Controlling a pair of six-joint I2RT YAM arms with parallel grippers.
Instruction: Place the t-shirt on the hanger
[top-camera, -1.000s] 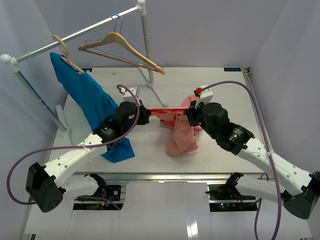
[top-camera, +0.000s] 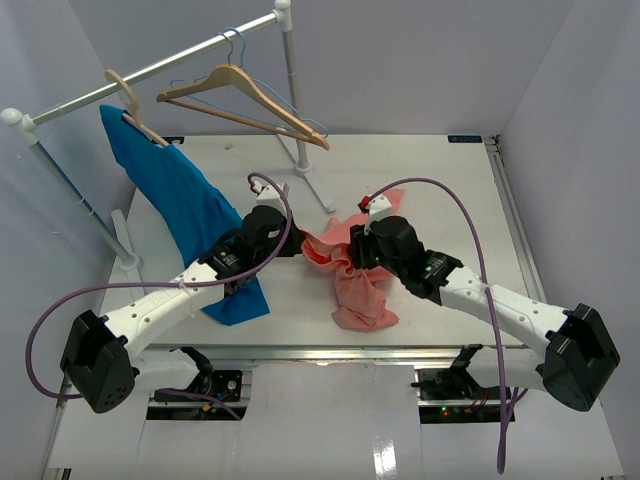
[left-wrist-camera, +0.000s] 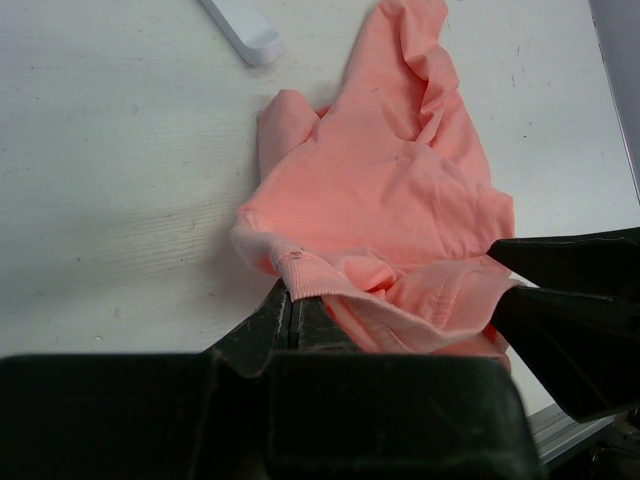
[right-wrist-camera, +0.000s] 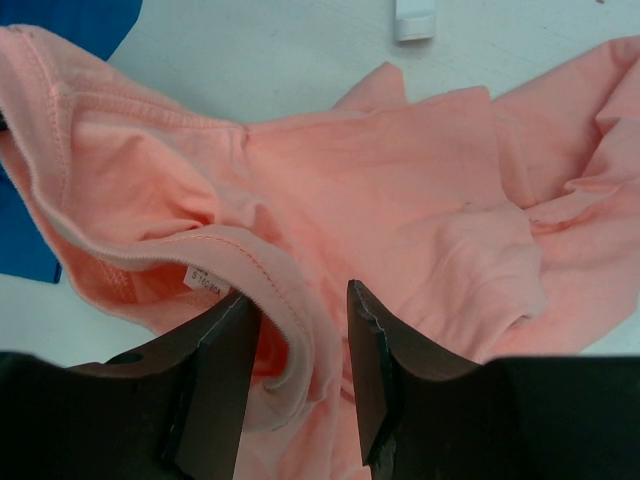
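Observation:
A pink T-shirt (top-camera: 360, 300) lies bunched on the table, one edge lifted toward my left gripper (top-camera: 296, 240), which is shut on that fabric in the left wrist view. My right gripper (top-camera: 362, 250) hangs over the shirt; in the right wrist view its fingers stand apart on either side of part of the hem (right-wrist-camera: 200, 240), low over the cloth. An empty wooden hanger (top-camera: 240, 82) hangs on the rail above and behind my left gripper.
A blue garment (top-camera: 160, 190) hangs from another hanger on the rack (top-camera: 160, 65) at the left and reaches the table. The table (top-camera: 460, 220) is clear at the right and back. Walls bound both sides.
My right gripper has come down and left from its raised, stretched hold on the shirt, and the fabric between the grippers now sags. The left gripper has shifted slightly.

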